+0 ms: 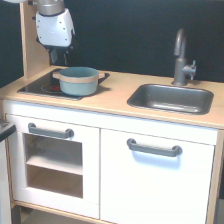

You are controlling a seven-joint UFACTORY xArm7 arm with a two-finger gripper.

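A blue-grey pot (78, 84) with light wood-coloured handles sits on the black stove top (40, 86) at the left of a toy kitchen's wooden counter. Above and slightly left of it, in the upper left, hangs my white and dark gripper (60, 52). Its lower end is dark against the dark wall, so whether the fingers are apart or together is unclear. The fingertips are near the pot's rim, but contact cannot be made out.
A metal sink (171, 97) with a dark faucet (181, 60) occupies the counter's right side. Bare wood (118, 88) lies between pot and sink. Below are a windowed oven door (53, 165) and a white cabinet door (153, 180) with dark handles.
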